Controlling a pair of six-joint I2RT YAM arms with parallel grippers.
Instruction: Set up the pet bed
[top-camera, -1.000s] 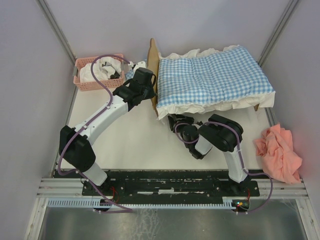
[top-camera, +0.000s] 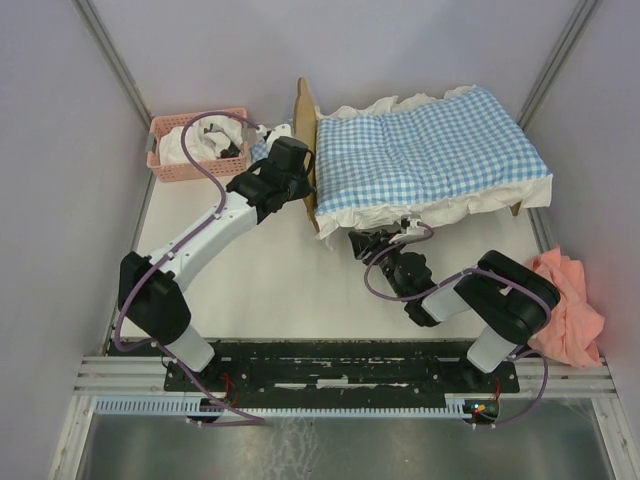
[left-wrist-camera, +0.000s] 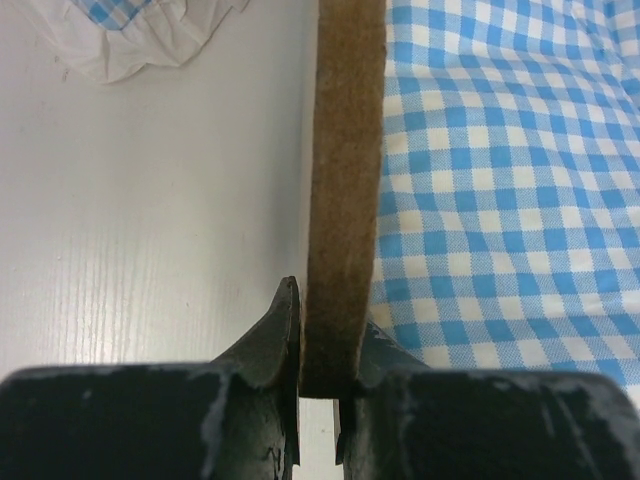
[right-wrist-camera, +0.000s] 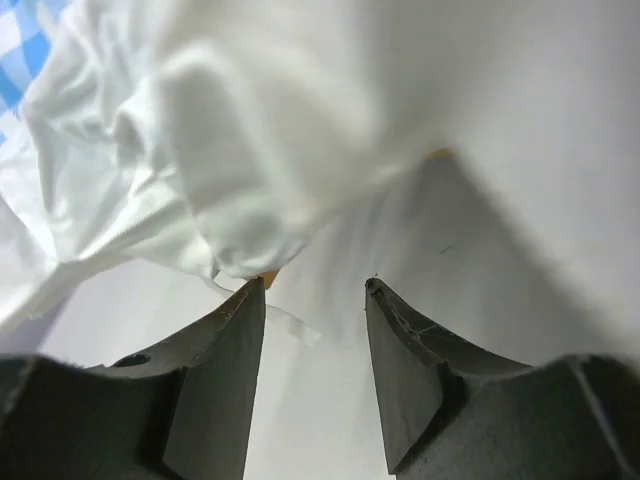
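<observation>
The pet bed, a blue-and-white checked cloth (top-camera: 420, 145) with a white frilled edge (top-camera: 440, 210), spans the back right of the table. A brown wooden side board (top-camera: 306, 150) stands upright along its left. My left gripper is shut on the near end of that board (left-wrist-camera: 345, 190), a finger on either side. Under the bed's front edge, toward its left corner, my right gripper stands open with nothing between its fingers. In the right wrist view the white cloth (right-wrist-camera: 180, 170) hangs just beyond the fingertips, with a small bit of wood (right-wrist-camera: 268, 278) showing below it.
A pink basket (top-camera: 180, 172) holding white cloth stands at the back left. Crumpled pink cloth (top-camera: 565, 305) lies at the right edge. The table (top-camera: 260, 290) is clear in the front middle and left.
The right gripper has shifted a little right and toward the front from under the bed's edge, its forearm swinging outward to the right. The left arm and board look almost unmoved.
</observation>
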